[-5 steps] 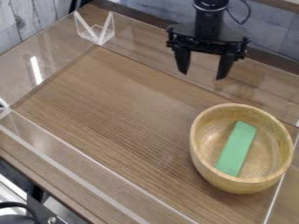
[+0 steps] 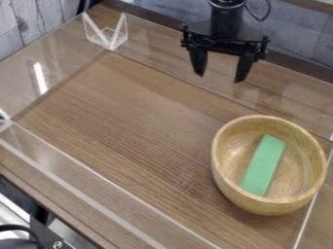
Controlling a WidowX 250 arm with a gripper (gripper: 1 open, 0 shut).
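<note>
My black gripper (image 2: 221,60) hangs over the back of the wooden table, its two fingers spread open with nothing between them. A tan bowl (image 2: 229,175) sits at the front right, holding a green oblong block (image 2: 263,167) that lies lengthwise inside it. The gripper is well behind and above the bowl, apart from it.
The wooden table (image 2: 117,126) is clear across the middle and left. A translucent white object (image 2: 107,31) stands at the back left. The table's edges show at the left and right, and a dark cable is at the bottom-left corner.
My gripper has moved slightly to the left and upward in the view. The bowl and green block have not moved.
</note>
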